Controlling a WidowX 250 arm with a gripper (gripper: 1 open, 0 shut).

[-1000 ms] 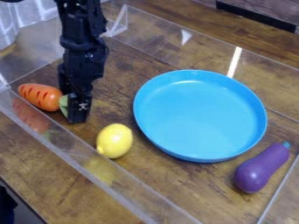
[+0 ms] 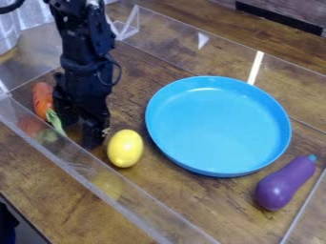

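My black gripper (image 2: 87,122) is low at the left of the camera view, beside an orange carrot (image 2: 42,97) with pale green leaves, which lies against the clear side wall. The arm hides part of the carrot, and the fingertips are dark and hard to make out. A yellow lemon-like object (image 2: 125,149) lies just right of the gripper.
A large blue plate (image 2: 216,128) takes up the middle right. A purple eggplant (image 2: 285,184) lies at the lower right. Clear low walls border the wooden surface, and bare wood shows at the top and bottom middle.
My gripper has moved slightly down and toward the camera's lower side. The carrot has turned from lying crosswise to nearly upright in the image, along the wall.
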